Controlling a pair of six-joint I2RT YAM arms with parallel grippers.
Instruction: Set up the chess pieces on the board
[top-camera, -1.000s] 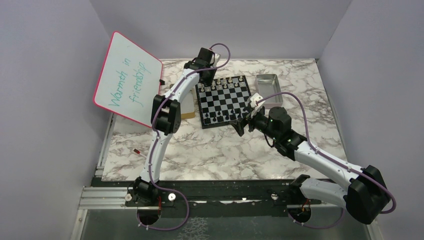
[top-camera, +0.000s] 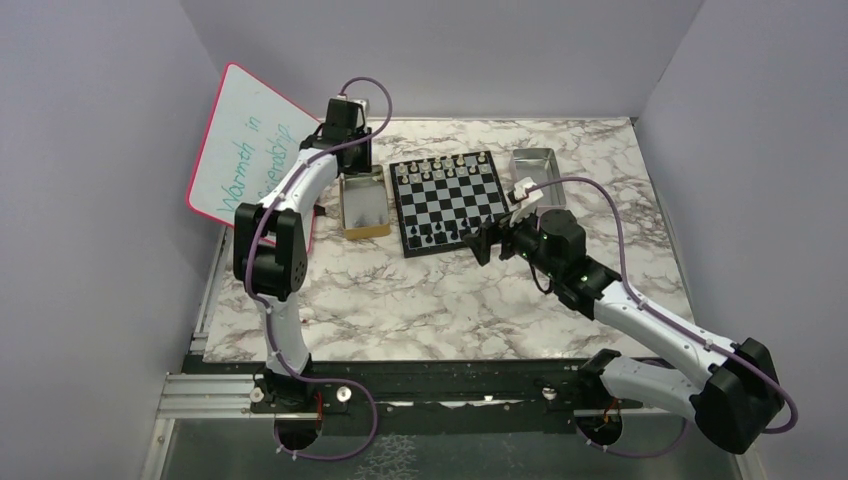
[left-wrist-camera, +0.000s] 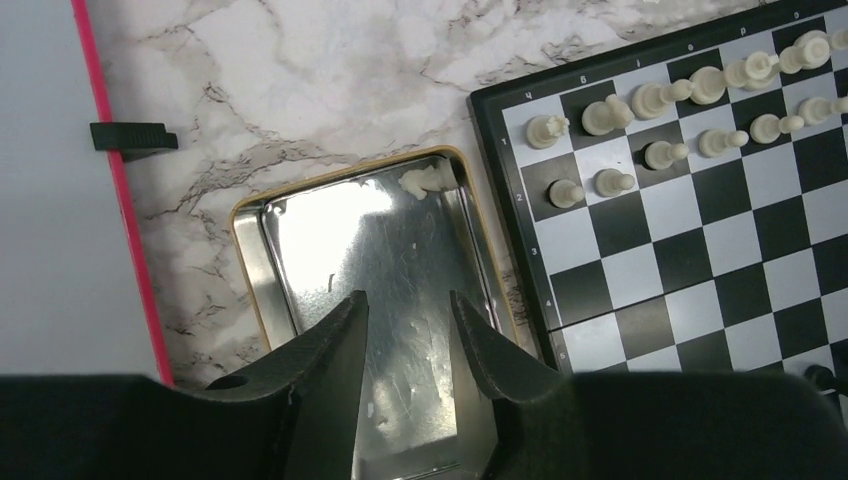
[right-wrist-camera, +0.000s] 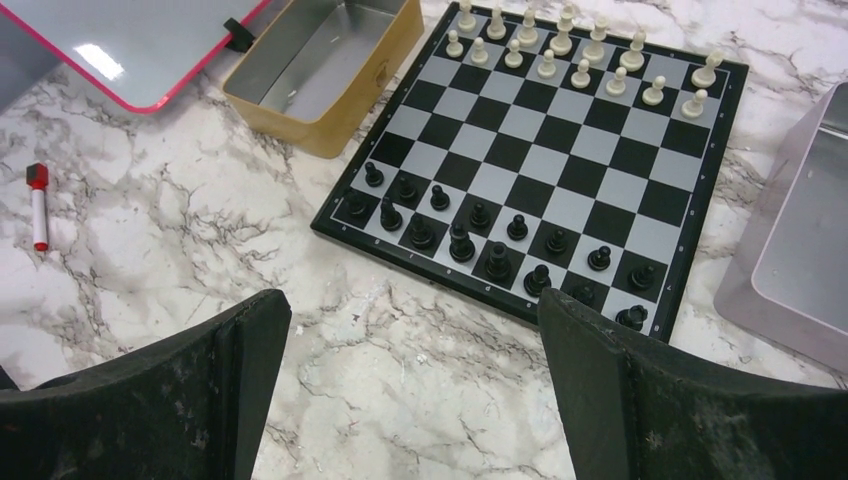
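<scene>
Over the gold-rimmed metal tray (top-camera: 364, 205) at the board's left hangs my left gripper, part open, nothing visible between its fingers. A white piece (left-wrist-camera: 420, 181) lies in the tray's far right corner. The chessboard (top-camera: 447, 205) carries white pieces (right-wrist-camera: 581, 74) in rows along the far side and black pieces (right-wrist-camera: 497, 262) along the near side. My right gripper is open and empty, above the table just short of the board's near right.
A grey bin (top-camera: 533, 160) stands right of the board. A whiteboard (top-camera: 245, 150) with writing lies at the left; a marker (right-wrist-camera: 39, 205) is on the table. The front table is clear.
My left arm has swung left from over the board's far left corner to over the tray. My right arm has shifted very slightly.
</scene>
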